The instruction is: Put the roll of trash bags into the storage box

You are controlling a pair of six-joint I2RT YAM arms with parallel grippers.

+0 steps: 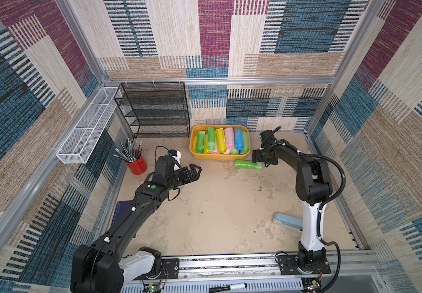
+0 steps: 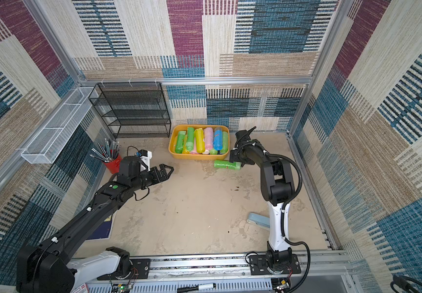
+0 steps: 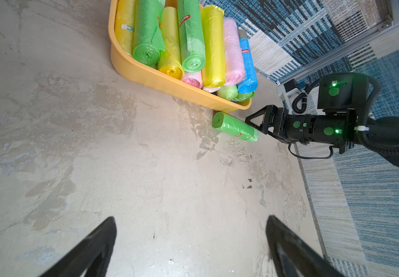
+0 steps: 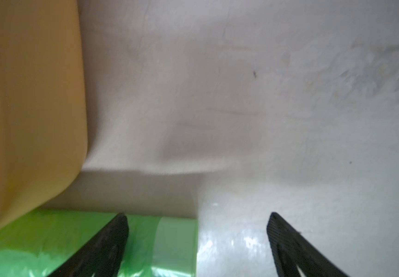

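A green roll of trash bags [image 1: 248, 165] lies on the table in front of the yellow storage box [image 1: 195, 155], near its right corner. My right gripper stands open over the roll's right end. In the right wrist view one finger [image 4: 111, 242] overlaps the green roll [image 4: 174, 242], and the other is over bare table, with nothing gripped. Several coloured rolls fill the box, seen closely in the left wrist view. Off to the left my left gripper [image 1: 196, 172] hangs open and empty, away from the box [image 3: 162, 83].
A red pen cup [image 1: 137, 165] and a black wire shelf [image 1: 159, 117] stand at the back left. A pale blue object [image 1: 287, 220] lies near the right arm's base. The table's middle is free.
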